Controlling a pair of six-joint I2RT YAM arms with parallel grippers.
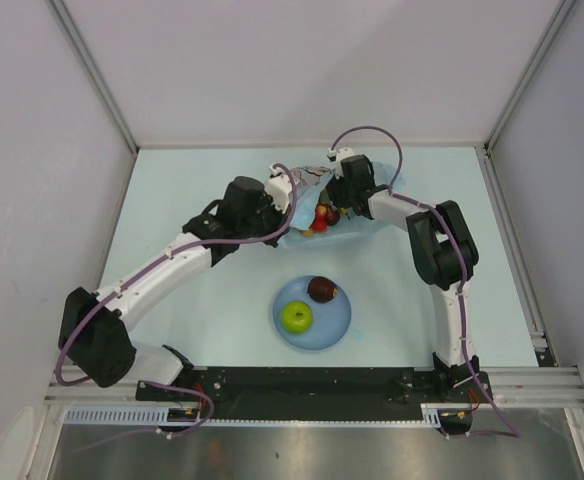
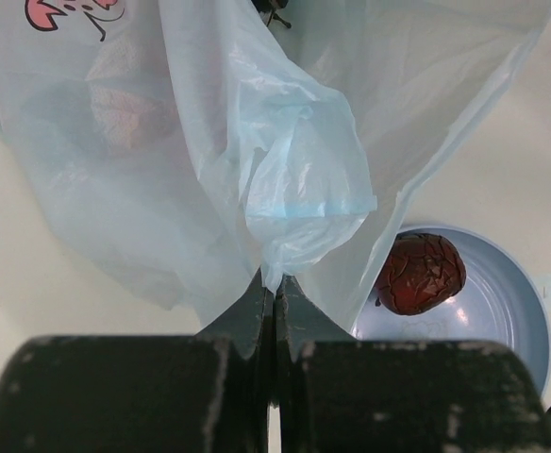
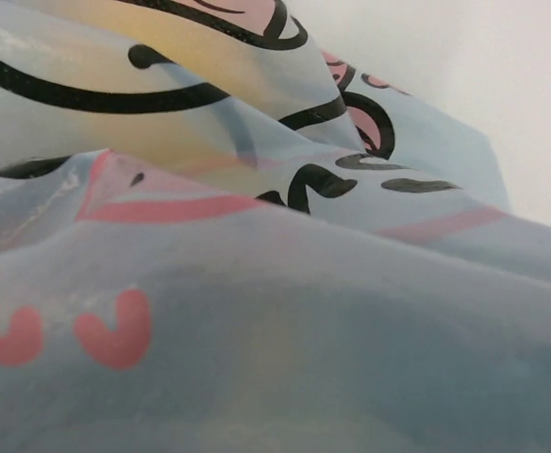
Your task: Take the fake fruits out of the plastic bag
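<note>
The plastic bag [image 1: 322, 240] is spread open at the back centre, with red, dark and yellow fake fruits [image 1: 320, 223] inside. My left gripper is shut, the pale bag film pinched at its fingertips. My right gripper [image 1: 342, 195] reaches into the bag among the fruits; its fingers are hidden, and only printed film fills the right wrist view. A blue plate [image 1: 312, 332] in front holds a green apple [image 1: 296, 317] and a dark wrinkled fruit [image 1: 322, 289].
The white table is clear at the left and front right. Walls border it at the back and both sides.
</note>
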